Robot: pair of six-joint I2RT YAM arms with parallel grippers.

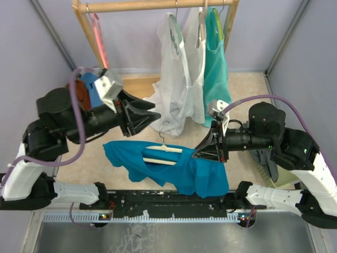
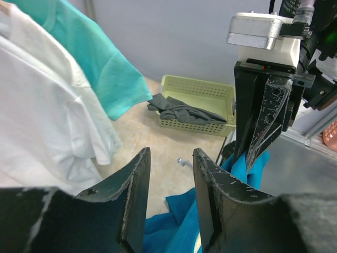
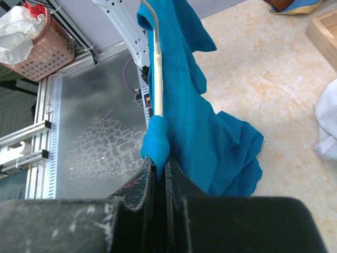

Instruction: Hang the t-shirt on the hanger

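Note:
The blue t-shirt hangs spread out in mid-air over the near part of the work area. Inside its neck opening shows a pale wooden hanger, its metal hook standing up free. My right gripper is shut on the shirt at the right shoulder. In the right wrist view the cloth wraps the end of the hanger right at the fingertips. Above and left of the hook, my left gripper is apart from shirt and hanger. In the left wrist view its fingers stand open with nothing between them.
A wooden rack bar at the back carries white shirts, a teal shirt and an empty pink hanger. A green basket with dark cloth stands on the right. Folded cloths lie back left.

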